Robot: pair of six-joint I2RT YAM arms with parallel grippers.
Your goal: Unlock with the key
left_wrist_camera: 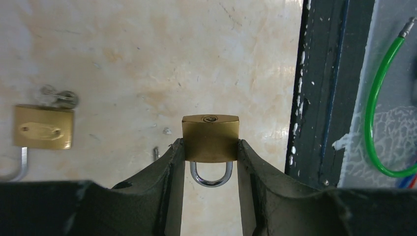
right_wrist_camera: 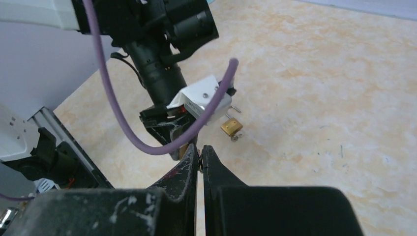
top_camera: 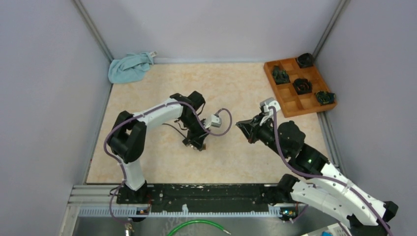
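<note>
A brass padlock (left_wrist_camera: 210, 140) is clamped in my left gripper, its keyhole face bare with no key in it and its steel shackle pointing away. From above, my left gripper (top_camera: 198, 145) hangs low over the front middle of the table. A second brass padlock lies on the table, also in the right wrist view (right_wrist_camera: 231, 127), with a silver key against its keyhole side; blur hides whether it is inserted. My right gripper (top_camera: 238, 124), well to the right, is shut; nothing shows between its fingertips.
The wooden compartment tray (top_camera: 290, 105) with dark bundles stands at the back right, and a blue cloth (top_camera: 130, 68) at the back left. My left arm's purple hose (top_camera: 223, 132) loops near its gripper. The table's middle back is clear.
</note>
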